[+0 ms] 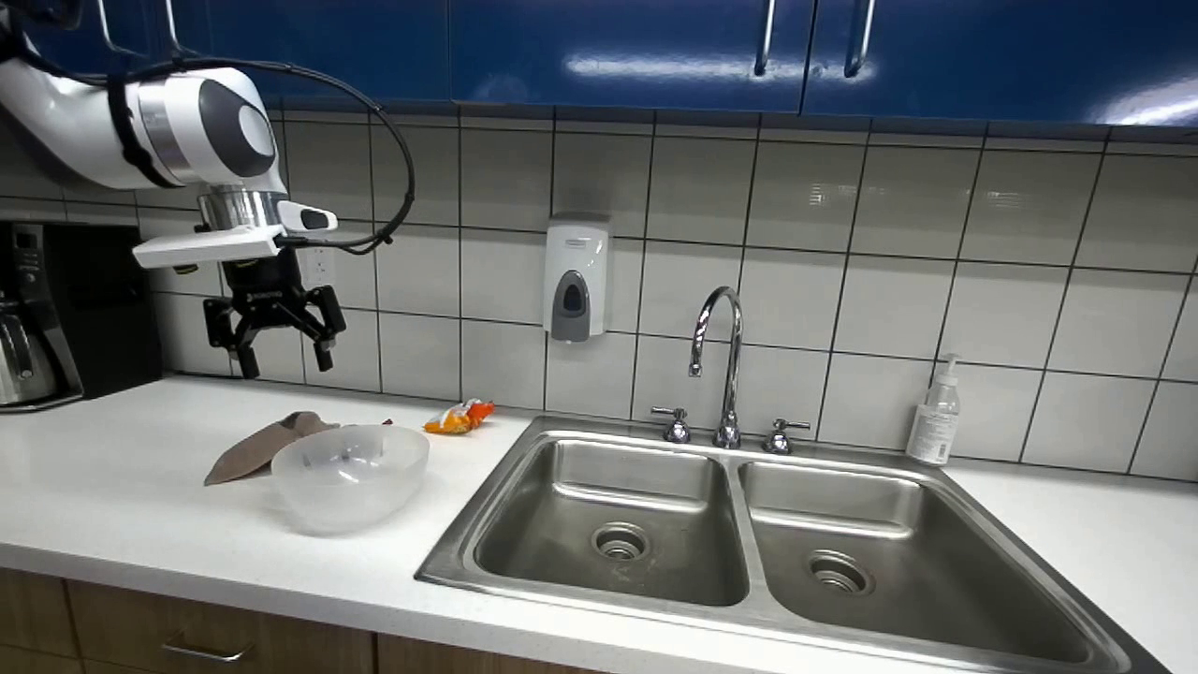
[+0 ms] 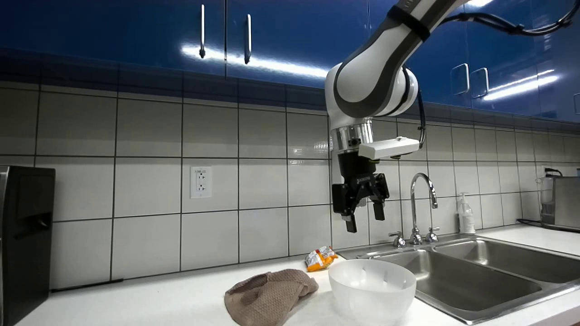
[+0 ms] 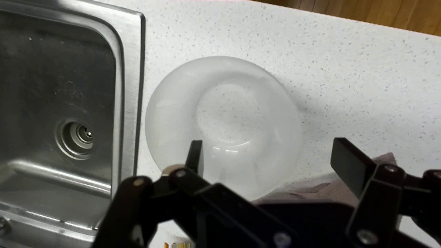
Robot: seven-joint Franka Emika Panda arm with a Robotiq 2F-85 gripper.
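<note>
My gripper (image 1: 286,365) hangs open, well above the counter, with nothing between its fingers. Below it in the wrist view is a frosted, translucent bowl (image 3: 231,113), upright and with nothing seen inside. A brown cloth (image 2: 272,296) lies crumpled beside the bowl; in the wrist view it shows partly, behind the right finger (image 3: 351,165). Close to the wall, behind the bowl, lies an orange and white snack packet (image 1: 458,417). Only a sliver of that packet shows at the bottom of the wrist view.
A double steel sink (image 1: 741,539) with a tall faucet (image 1: 732,371) lies right of the bowl. One black coffee maker (image 1: 84,309) stands at the far left. Blue cabinets (image 1: 629,56) hang overhead. Counter space (image 1: 112,483) left of the cloth is clear.
</note>
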